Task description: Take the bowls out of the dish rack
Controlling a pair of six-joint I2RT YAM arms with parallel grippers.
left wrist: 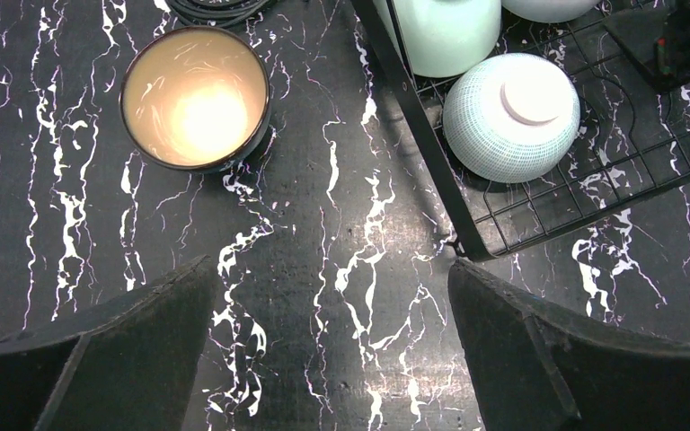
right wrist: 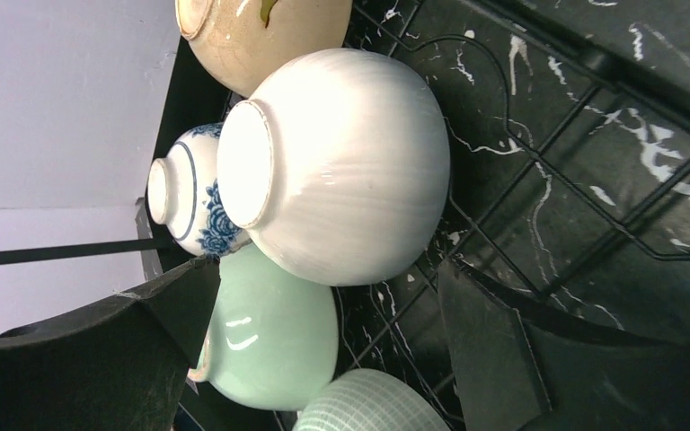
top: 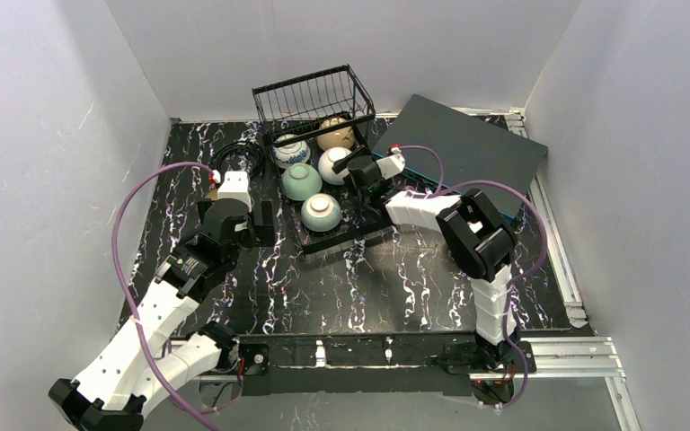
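Upside down in the black dish rack (top: 346, 235) sit several bowls: a pale speckled green one (top: 322, 213), a plain green one (top: 301, 181), a white one (top: 333, 165), a blue-and-white one (top: 291, 153) and a tan one (top: 335, 135). My right gripper is open at the rack's right side, the white bowl (right wrist: 350, 166) just ahead of and partly between its fingers, nothing gripped. Left of the rack, my left gripper hangs open and empty over the counter. An upright tan bowl with a dark outside (left wrist: 196, 99) stands on the counter there, mostly covered by the left arm from above.
A coiled black cable (top: 239, 158) lies behind the left gripper. The rack's raised wire tier (top: 314, 97) stands over the back bowls. A dark board (top: 467, 148) covers the back right. The counter's front middle (top: 350, 292) is clear.
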